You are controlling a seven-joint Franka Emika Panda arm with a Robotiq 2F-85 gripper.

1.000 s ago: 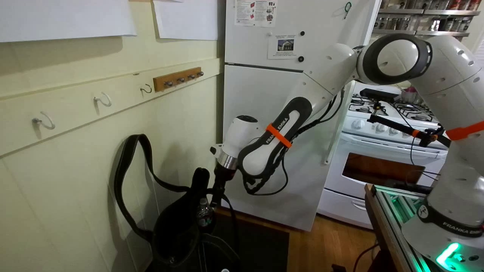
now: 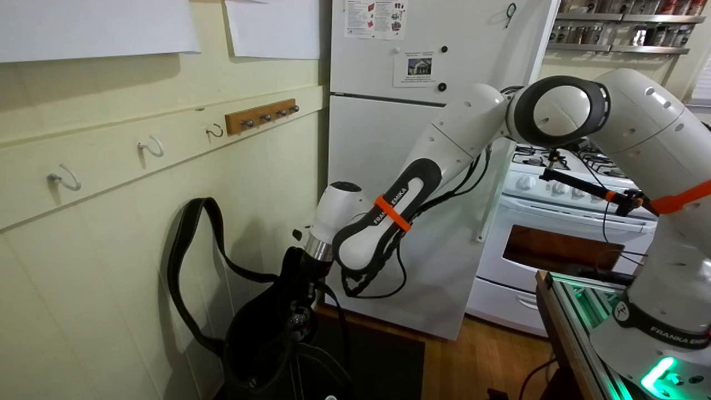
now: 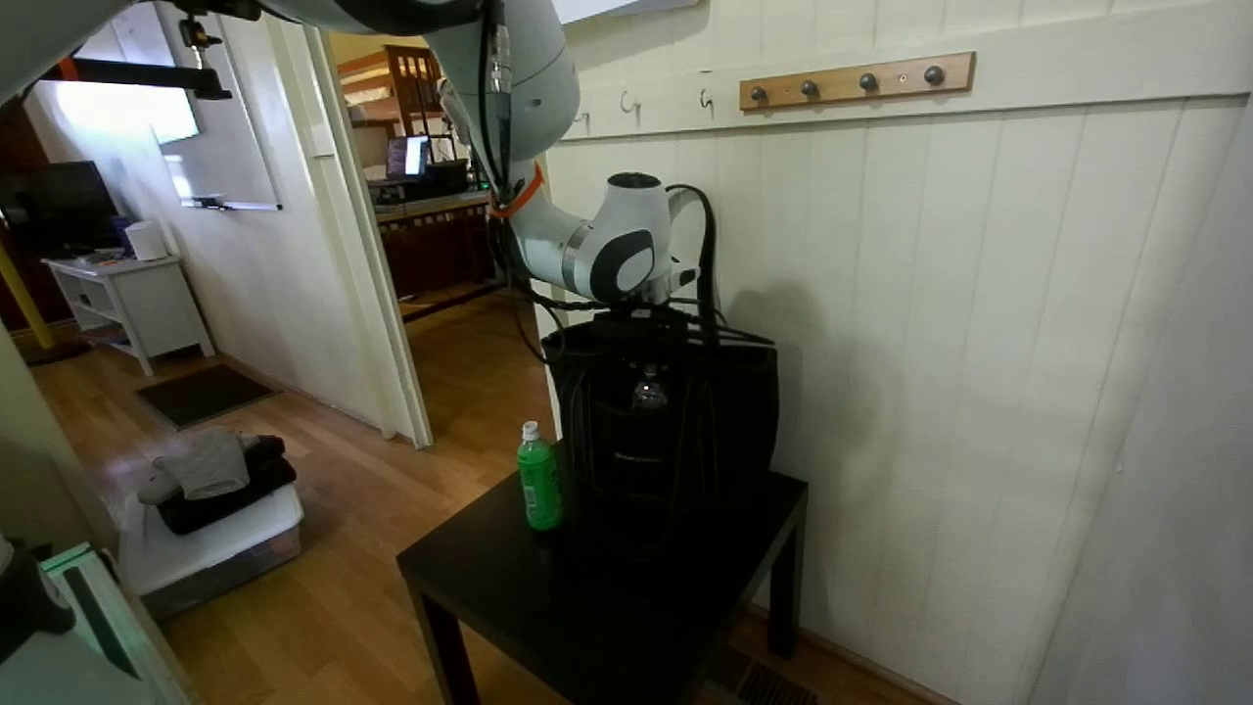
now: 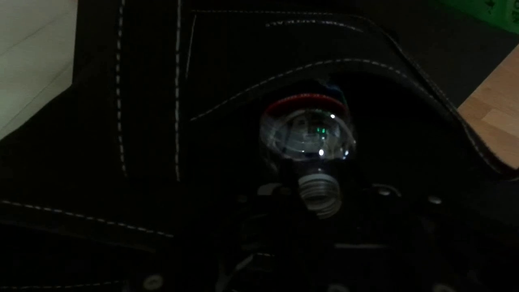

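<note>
A black bag (image 3: 728,405) with white stitching stands upright on the small dark table (image 3: 517,599). In its front pocket sits a clear, capless plastic bottle (image 4: 311,138), its neck pointing toward my wrist camera and a red band round its body. My gripper (image 2: 310,272) points down at the bag's upper edge, closed around the bottle's neck. The fingers are lost against the dark fabric. The bag's strap (image 2: 174,266) loops up against the wall.
A green bottle (image 3: 540,480) stands on the table beside the bag. Above, the wall carries white hooks (image 2: 152,146) and a wooden peg rack (image 2: 261,116). The fridge (image 2: 393,200) is close to the arm. The table's front part is bare.
My arm has moved left and down in the first exterior view, bringing the gripper lower at the bag's upper edge. The bottle, clear to see before, is now partly covered.
</note>
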